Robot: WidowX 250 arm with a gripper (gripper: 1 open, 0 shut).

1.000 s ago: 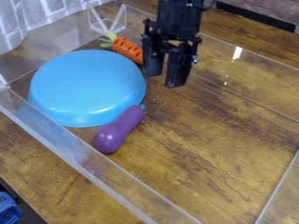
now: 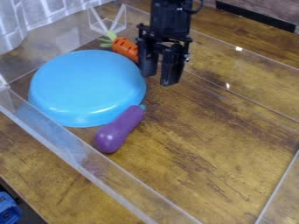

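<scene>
My gripper (image 2: 159, 68) hangs at the top centre, dark, its two fingers pointing down and apart, with nothing seen between them. It is just right of an orange carrot (image 2: 122, 48) with a green top, near the rim of a light blue bowl or disc (image 2: 84, 87) at left. A purple eggplant-like toy (image 2: 119, 129) lies on the wooden floor below the blue piece.
Clear plastic walls (image 2: 82, 175) border the wooden surface (image 2: 211, 131), which is bare at centre and right. A blue object (image 2: 6, 210) sits outside the wall at lower left.
My gripper has shifted slightly left and up toward the carrot since a second ago. The objects lie where they were.
</scene>
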